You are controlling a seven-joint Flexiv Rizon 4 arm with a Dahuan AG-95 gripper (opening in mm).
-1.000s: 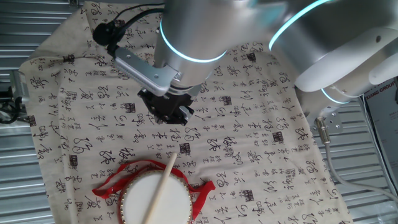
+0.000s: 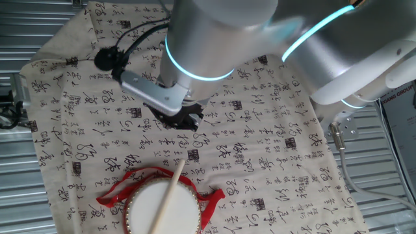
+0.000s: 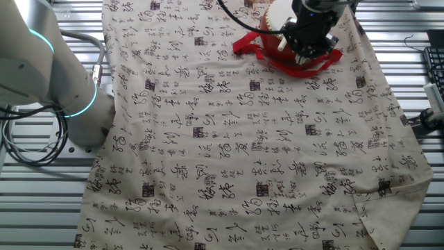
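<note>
A white-headed drum (image 2: 156, 211) with a red ribbon (image 2: 211, 207) tied around it sits on the cloth, at the bottom of exterior view 1. Across its head lies a pale wooden drumstick (image 2: 171, 194), one end sticking out beyond the rim. My black gripper (image 2: 190, 122) hangs above the cloth, clear of the stick in that view. From the other side, the gripper (image 3: 309, 52) covers part of the red drum body (image 3: 276, 54) and most of the stick. Its fingers are too small and dark to show how far apart they are.
A beige cloth (image 3: 229, 139) with black calligraphy covers the ribbed metal table (image 3: 41, 201); most of it is bare. A cable (image 3: 243, 24) loops beside the gripper. Black cables (image 3: 35, 149) lie by the arm's base, and a keyboard (image 3: 435, 69) is at the far right.
The wrist and forearm have shifted and tilted slightly, while the gripper tip stays almost where it was. Drum, ribbon and stick have not moved.
</note>
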